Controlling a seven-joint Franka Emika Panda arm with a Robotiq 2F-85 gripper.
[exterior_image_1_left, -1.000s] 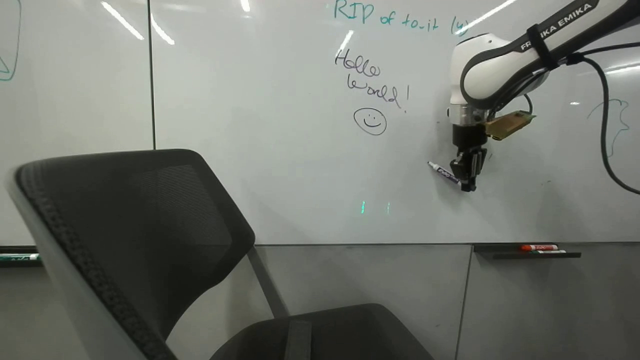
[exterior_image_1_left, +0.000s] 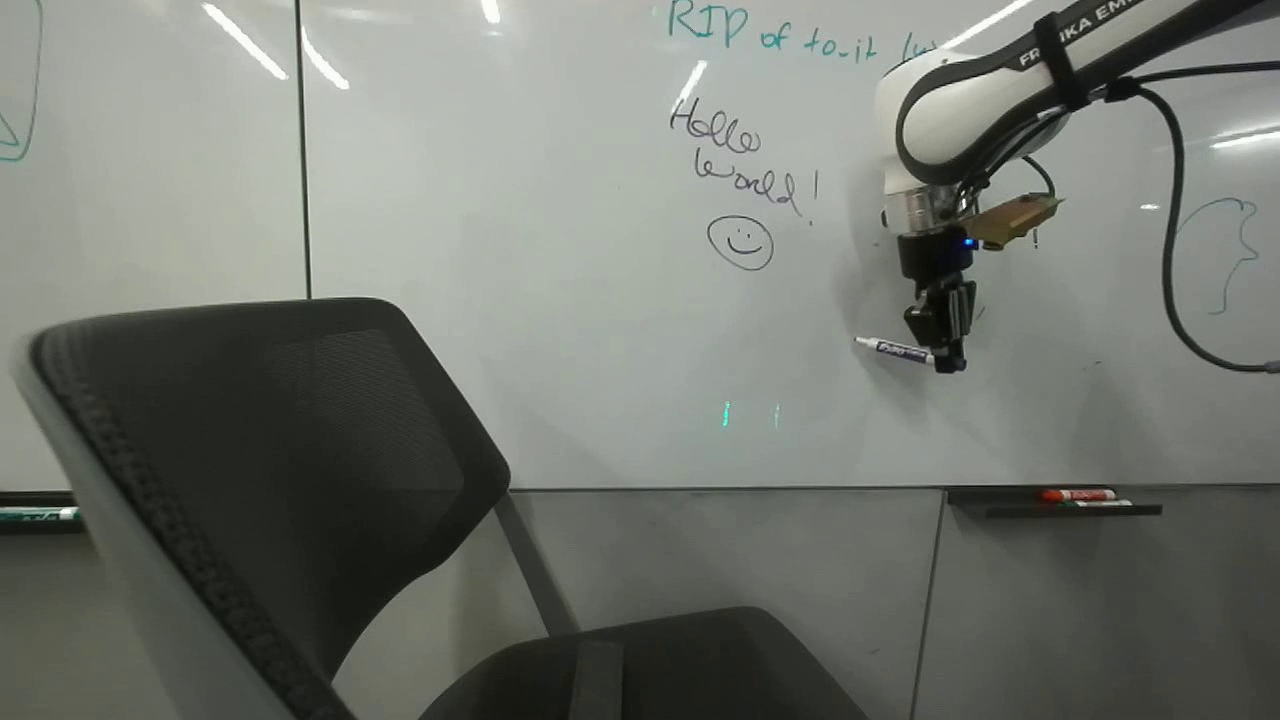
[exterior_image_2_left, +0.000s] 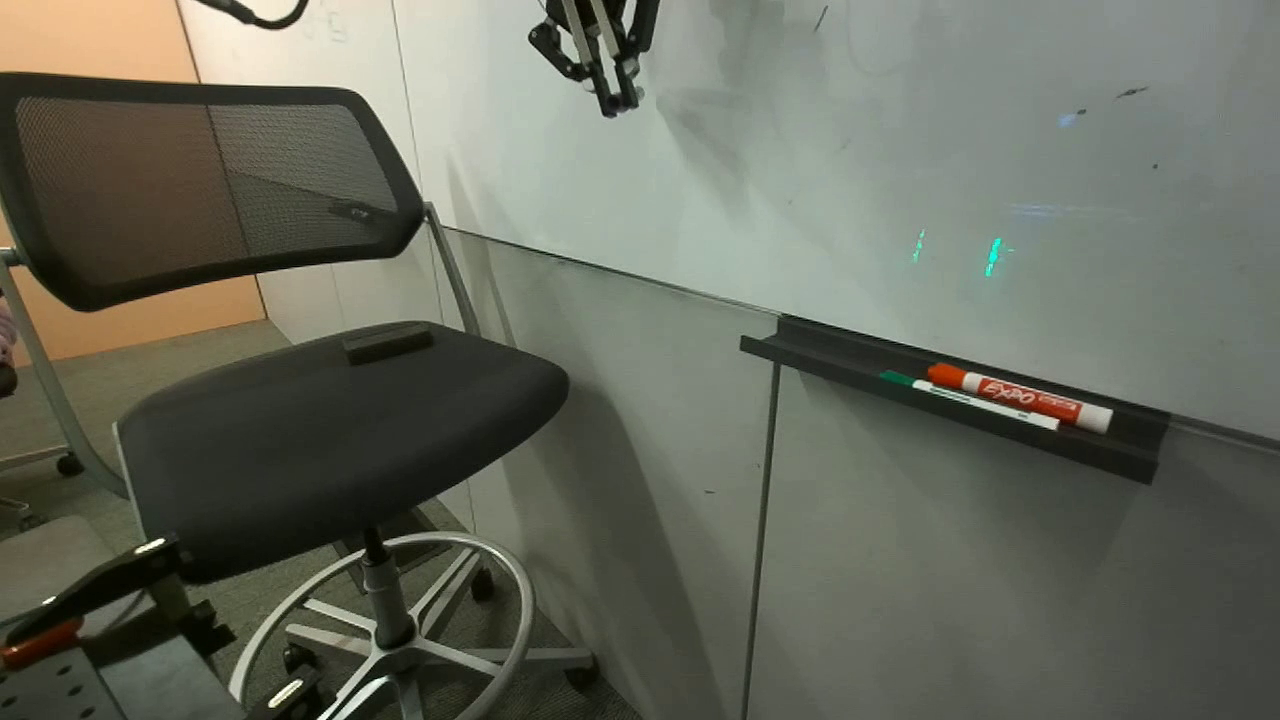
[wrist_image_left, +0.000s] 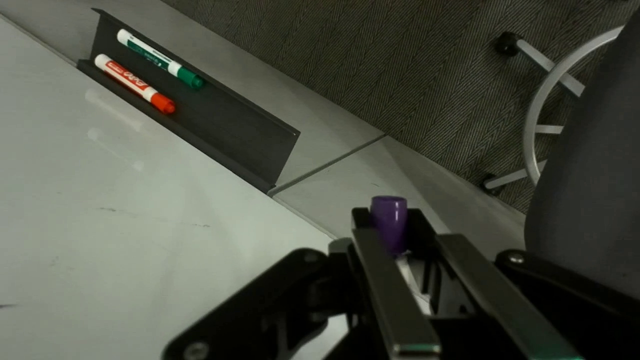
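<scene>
Held near its purple end, a white marker (exterior_image_1_left: 897, 350) sticks out to the left of my gripper (exterior_image_1_left: 949, 364) in exterior view 1, nearly level and tipped slightly up toward its free end. From the wrist view, the purple end (wrist_image_left: 390, 223) shows between the fingertips of my gripper, which is shut on it. Behind them the whiteboard (exterior_image_1_left: 540, 300) carries "Hello World!" writing (exterior_image_1_left: 744, 156) and a smiley face (exterior_image_1_left: 740, 242), left of the marker. Whether the marker's tip touches the board cannot be told. In exterior view 2 my gripper (exterior_image_2_left: 612, 108) is at the top edge.
On the dark tray (exterior_image_2_left: 816, 346) at the board's lower edge lie a red marker (exterior_image_2_left: 1032, 398) and a green marker (exterior_image_2_left: 996, 406). A black office chair (exterior_image_1_left: 264, 468) stands in front of the board at left. Board space between gripper and tray is clear.
My arm has shifted slightly left at the wrist and the gripper has turned and risen a little. The marker, steeply slanted before, now lies closer to level.
</scene>
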